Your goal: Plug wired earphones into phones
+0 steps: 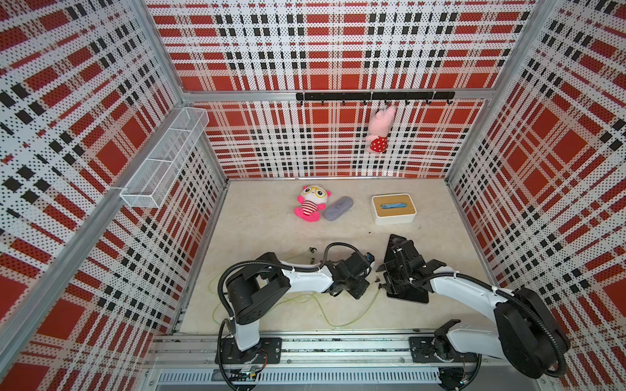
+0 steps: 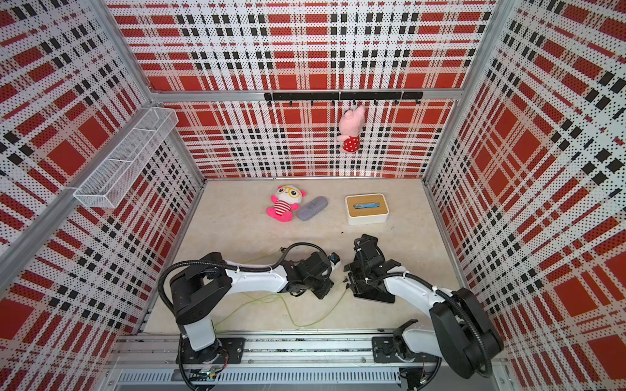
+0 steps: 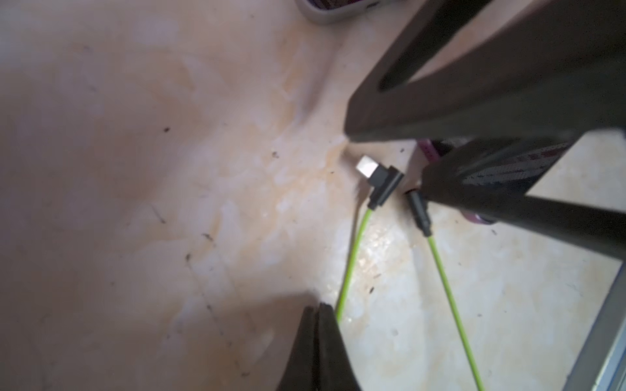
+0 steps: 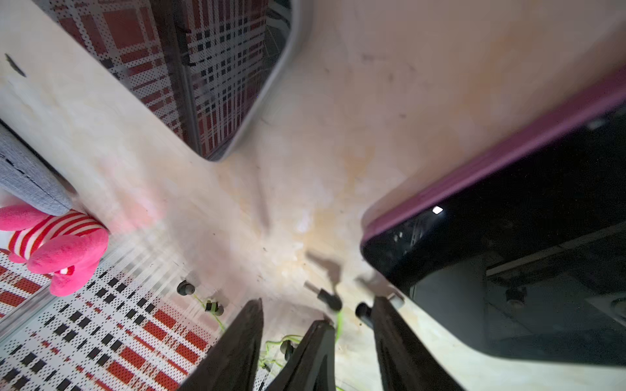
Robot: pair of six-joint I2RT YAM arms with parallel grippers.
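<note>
In the left wrist view, a black angled plug point(image 3: 384, 185) with a bright metal tip lies on a green cable point(image 3: 355, 260). Beside it is a second black connector point(image 3: 418, 211) on another green strand. My left gripper is shut; the cable runs right by its fingertips, and I cannot tell if it is pinched. My right gripper is open, its fingers spread around the connector area, with nothing clearly gripped. A phone with a pink edge point(image 4: 456, 176) and black screen lies beside it. A grey-edged phone point(image 4: 195, 84) lies farther back.
A pink plush toy point(image 1: 311, 203), a grey case point(image 1: 338, 208) and a white box point(image 1: 393, 208) stand at the back. Black earbuds point(image 1: 313, 250) lie behind the left arm. Both grippers are close together; the table between them and the back objects is mostly clear.
</note>
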